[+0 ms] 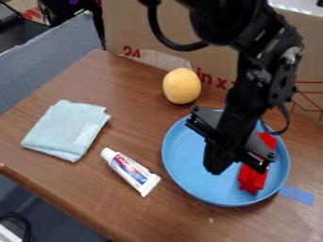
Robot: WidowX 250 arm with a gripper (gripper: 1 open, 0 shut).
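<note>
My black gripper (214, 151) is over the blue plate (197, 175), its fingertips shut with nothing visible between them. A red block (254, 179) lies on the plate's right side, partly hidden behind the gripper, just right of the fingertips.
A yellow potato-like object (182, 86) is behind the plate. A toothpaste tube (130, 172) lies to the left, and a folded light blue cloth (63, 133) farther left. Cardboard (136, 33) stands at the back. The table's back left is clear.
</note>
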